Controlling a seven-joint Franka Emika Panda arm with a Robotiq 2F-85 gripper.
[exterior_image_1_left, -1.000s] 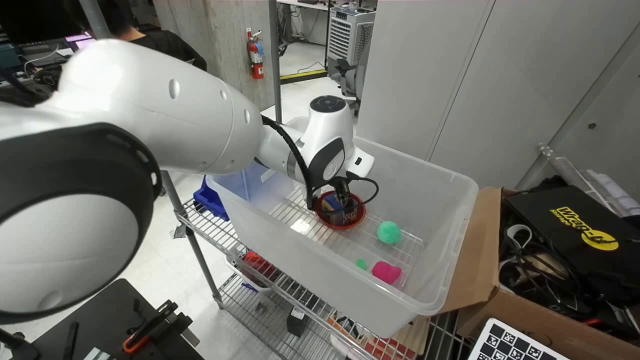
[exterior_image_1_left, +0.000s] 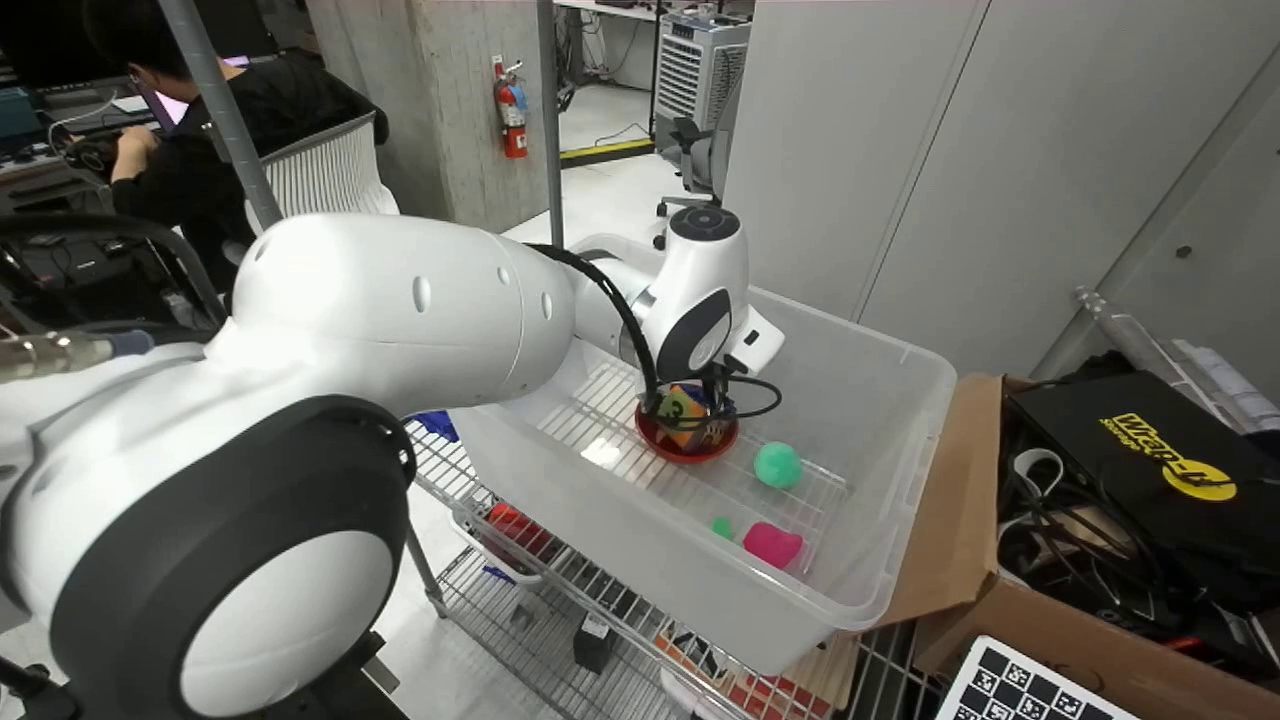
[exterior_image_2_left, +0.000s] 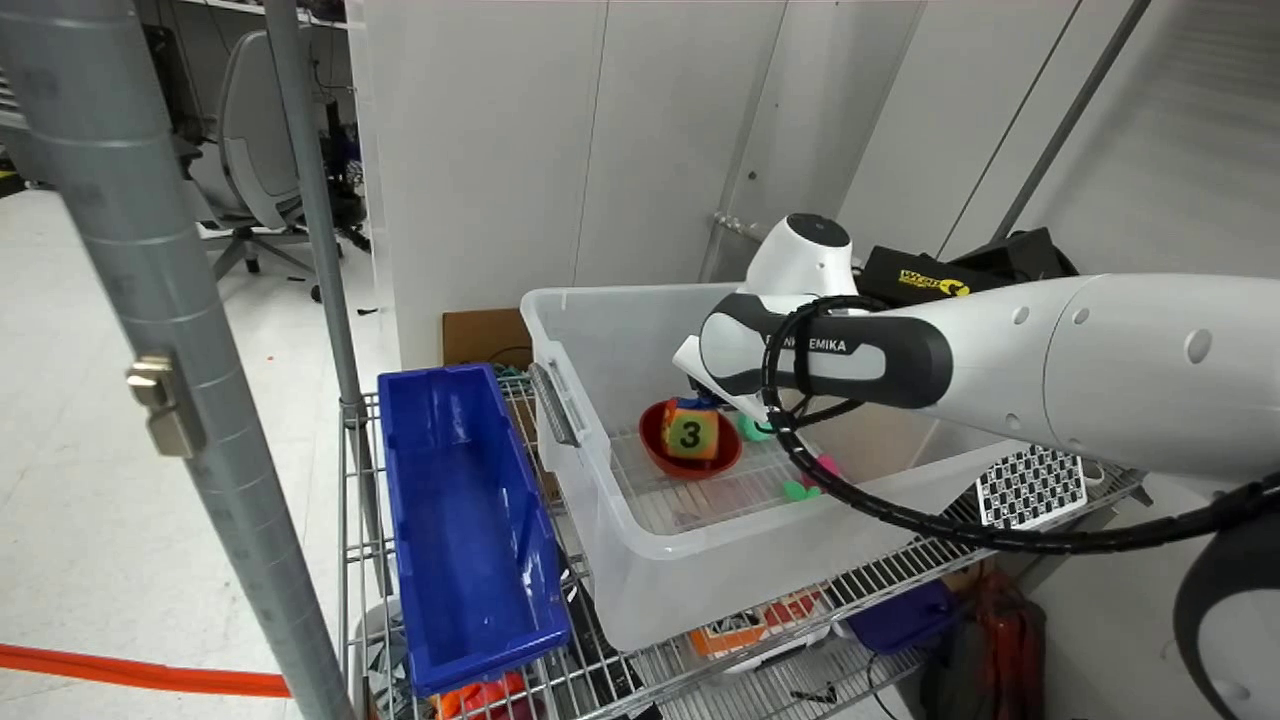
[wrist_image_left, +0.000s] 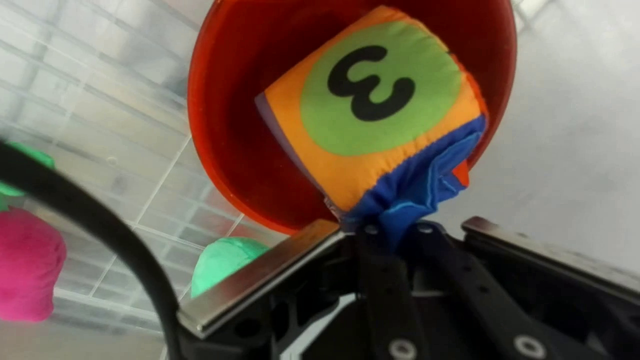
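Observation:
A soft cloth cube (wrist_image_left: 384, 90), orange with a green circle and a black 3, sits over the inside of a red bowl (wrist_image_left: 207, 120). My gripper is shut on a pinched fold of the cube's blue side, seen in the wrist view. The cube is tilted, and whether it touches the bowl's bottom I cannot tell. In exterior view 2 the cube (exterior_image_2_left: 692, 434) shows its 3 face above the red bowl (exterior_image_2_left: 654, 438), which stands inside a clear plastic bin (exterior_image_2_left: 672, 546).
Elsewhere in the bin lie a mint-green ball (exterior_image_1_left: 777, 464) and a pink toy (exterior_image_1_left: 773, 545) with a green part. An empty blue bin (exterior_image_2_left: 462, 528) stands beside the clear one. A cardboard box (exterior_image_1_left: 960, 516) borders it on the other side.
The arm and gripper have shifted right in exterior view 1. The cube has moved with the gripper, its orange and green face now showing; the bowl sits slightly further right.

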